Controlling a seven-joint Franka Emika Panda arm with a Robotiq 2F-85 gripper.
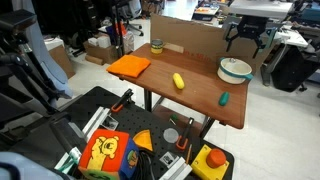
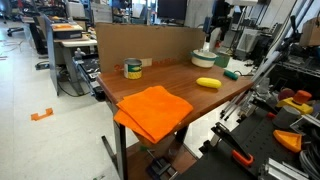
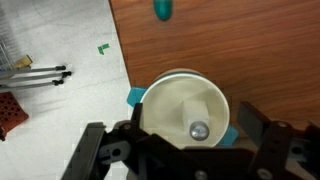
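A round white pot with teal handles stands at the back right of the wooden table. Within its rim, the wrist view shows a white object with a grey round end. Above the pot hangs my gripper, its dark fingers spread wide on either side of the rim in the wrist view. Nothing shows held between them. A green object lies in front of the pot, and a yellow one lies mid-table. On the left is an orange cloth.
A can stands near the back edge, before a brown cardboard panel. In front of the table, a black surface carries a colourful box, clamps and an orange-and-yellow item. A yellow object lies on the wood between the cloth and the pot.
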